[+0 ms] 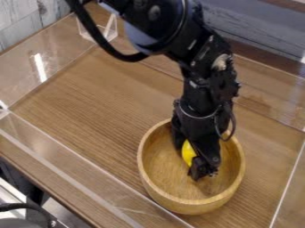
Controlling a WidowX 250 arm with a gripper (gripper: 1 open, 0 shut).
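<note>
My black gripper (pixel 194 148) reaches down from the top of the view into a tan oval bowl (pixel 170 188) on the wooden tabletop. A yellow object (pixel 188 155) is in the bowl between the gripper's fingers, largely hidden behind them. Whether the fingers are closed on it cannot be seen clearly.
Bare wooden table (pixel 84 93) takes up the left and middle, with clear plastic edging along the left and right. A small clear container (pixel 98 22) stands at the back left. A dark cable lies at the bottom left corner.
</note>
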